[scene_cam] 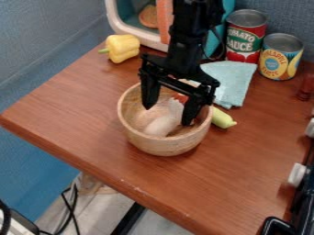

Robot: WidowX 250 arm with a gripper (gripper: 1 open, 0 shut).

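My black gripper (170, 106) reaches down into a wooden bowl (164, 145) on the table, its fingers apart on either side of a pale whitish object (163, 124) lying in the bowl. Part of something red shows behind that object. Whether the fingers touch the pale object, I cannot tell.
A yellow pepper (121, 48), a light blue cloth (229, 78), two cans (245, 37) and a small red bottle (307, 89) stand around the back. A pale green item (222, 117) lies right of the bowl. The table's left is clear.
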